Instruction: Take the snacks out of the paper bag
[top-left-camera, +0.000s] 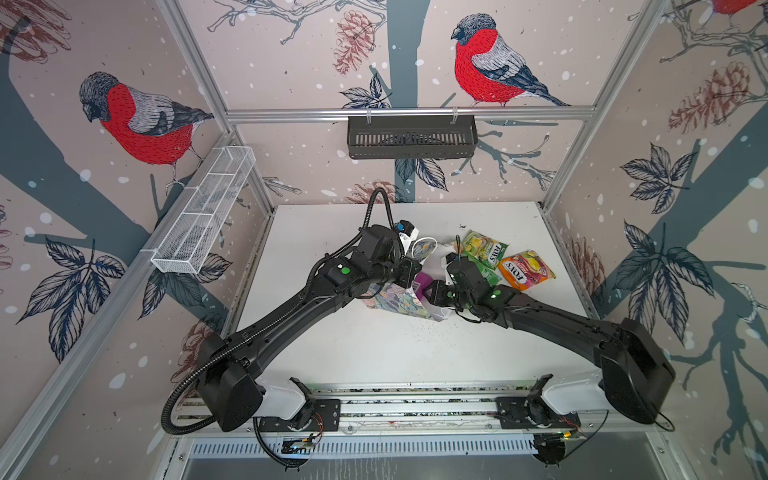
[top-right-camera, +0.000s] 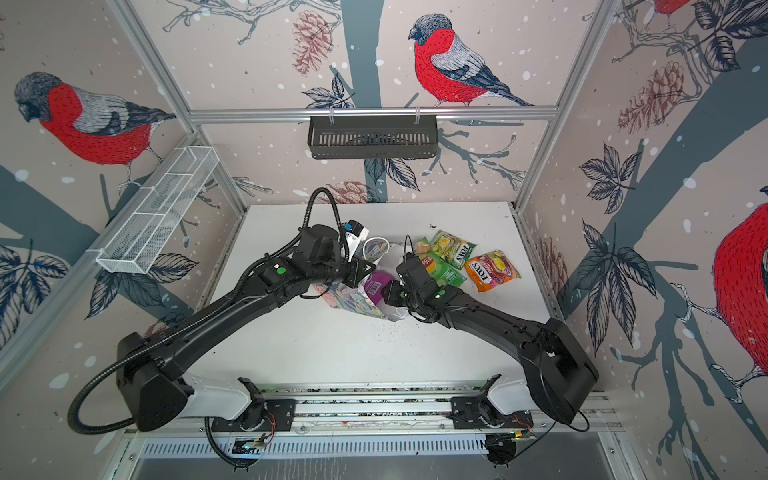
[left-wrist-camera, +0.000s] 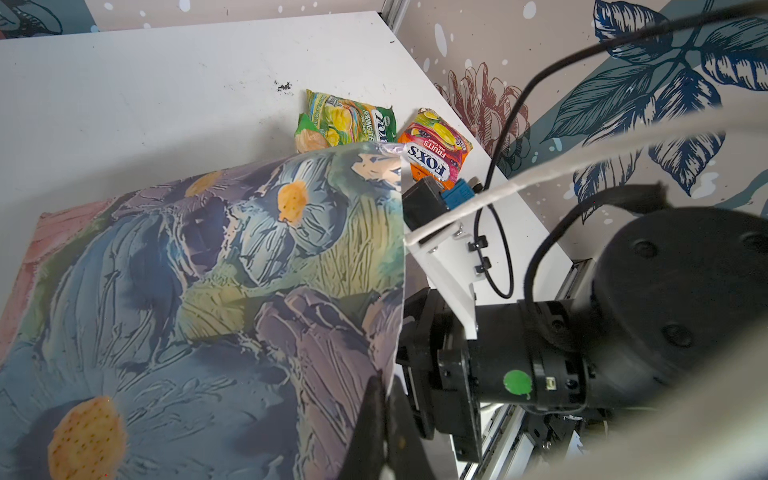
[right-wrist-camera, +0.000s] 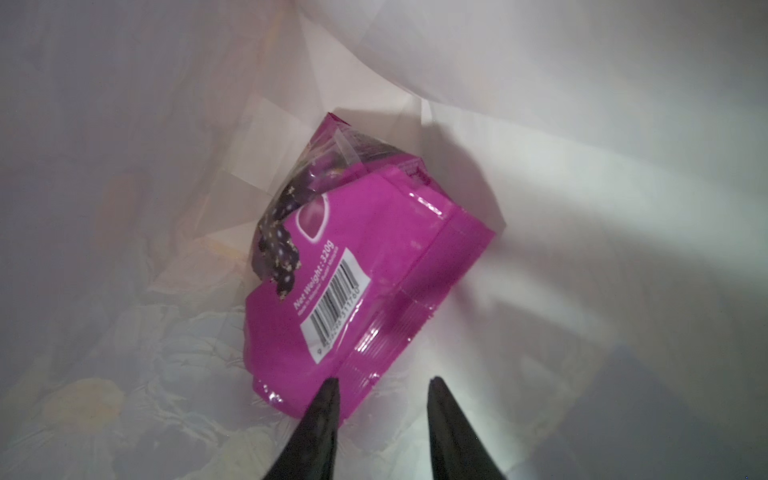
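The floral paper bag (left-wrist-camera: 184, 320) lies on its side in the middle of the table, mouth to the right. In the left wrist view my left gripper is shut on the rim at the bag's mouth. A magenta snack bag (right-wrist-camera: 360, 272) lies inside the paper bag, seen in the right wrist view. My right gripper reaches into the mouth, open, fingers near the snack's lower edge with nothing clearly between them. Outside, yellow-green (top-left-camera: 485, 248), green (top-right-camera: 441, 270) and orange (top-left-camera: 524, 269) Fox's packs lie to the right.
The white table (top-left-camera: 312, 232) is clear at the left and front. A black basket (top-left-camera: 411, 136) hangs on the back rail and a white wire basket (top-left-camera: 200, 208) on the left wall. Both arms are close together over the bag.
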